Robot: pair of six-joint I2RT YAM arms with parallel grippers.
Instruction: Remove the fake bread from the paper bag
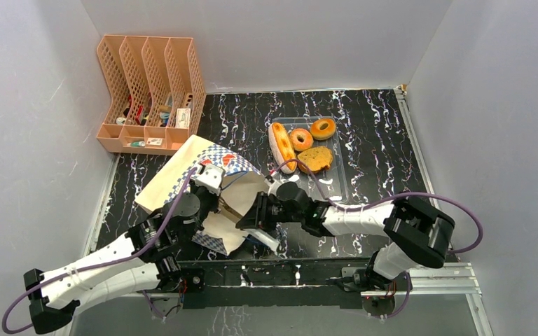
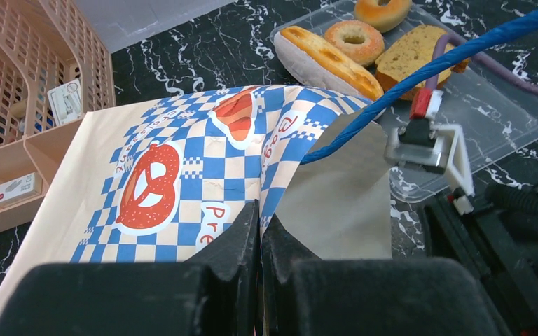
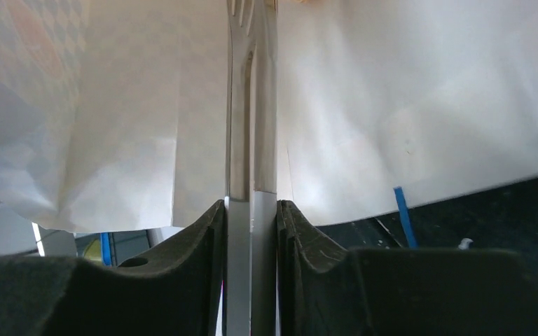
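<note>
The paper bag (image 1: 171,171), with blue-white checks and pretzel prints, lies at left centre with its mouth facing right. My left gripper is shut on the bag's edge at the mouth. Metal tongs (image 3: 240,133) are held upright between the fingers of my right gripper, and they reach into the mouth in the top view. Only a sliver of something orange-brown (image 3: 307,1) shows beside the tong tips, at the top edge of the right wrist view. Whether the tongs grip it is hidden. The bag's depth is out of sight.
Right of the bag, a clear tray (image 1: 337,183) holds a long bun (image 1: 282,147), two bagels (image 1: 301,139) and a bread slice (image 1: 315,159). A pink compartment rack (image 1: 147,143) stands behind on the left. The right side of the dark table is free.
</note>
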